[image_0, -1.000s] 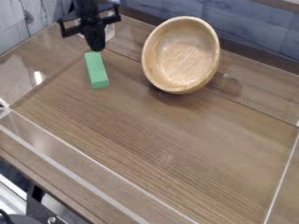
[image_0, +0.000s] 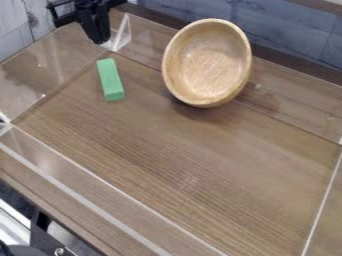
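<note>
My black gripper (image_0: 96, 32) is at the top left of the view, above the table's far left part, partly cropped by the frame's top; it looks shut, though small, with nothing seen between its fingers. A green block (image_0: 111, 79) lies on the wooden table below it, apart from it. A round light wooden bowl (image_0: 206, 62) sits to the right of the block.
The wooden table (image_0: 187, 180) is bare across its front and right. Its edges show at the left and right, with dark floor and cables at the lower left corner.
My gripper has moved up and to the left, away from the green block. The block and bowl look unmoved.
</note>
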